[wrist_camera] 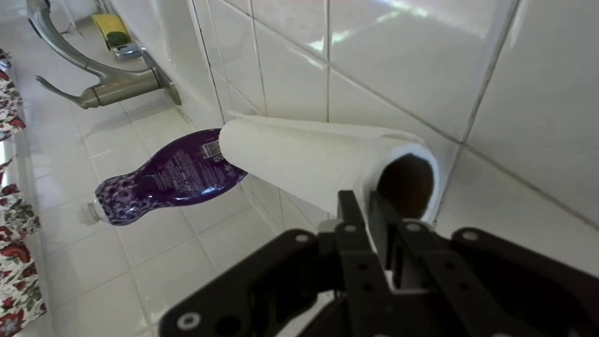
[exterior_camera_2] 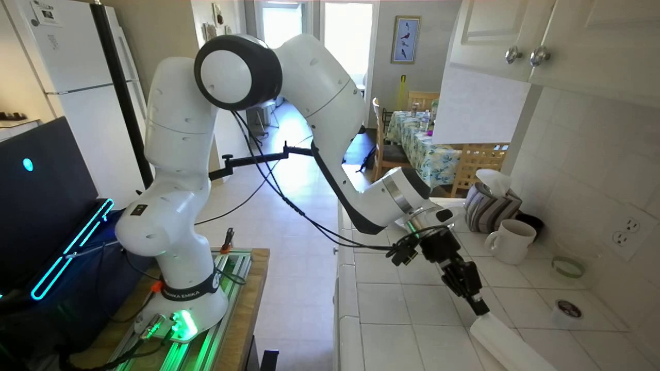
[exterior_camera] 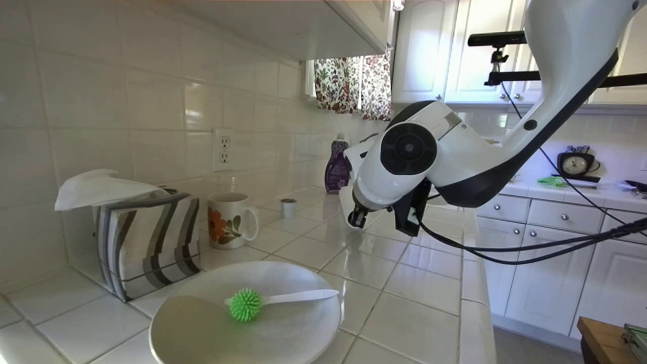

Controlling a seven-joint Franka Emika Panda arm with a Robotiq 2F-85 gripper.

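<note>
A white paper roll (wrist_camera: 303, 157) with a brown hollow core lies on the tiled counter. Its open end faces my gripper in the wrist view. The two black fingers stand close together at that end's rim, with a narrow gap in which white paper shows. One fingertip is in front of the core opening; whether the fingers press on the roll's wall cannot be told. From the second exterior view, the gripper (exterior_camera_2: 480, 307) points down and meets the near end of the roll (exterior_camera_2: 510, 343). In the first exterior view the arm's wrist hides most of the roll.
A purple soap bottle (wrist_camera: 174, 168) is beyond the roll, near the faucet (wrist_camera: 112, 78). Toward the first exterior camera are a plate (exterior_camera: 200, 327) holding a green scrub brush (exterior_camera: 246, 305), a flowered mug (exterior_camera: 228, 221), a tissue box (exterior_camera: 151, 242) and a small cup (exterior_camera: 288, 208).
</note>
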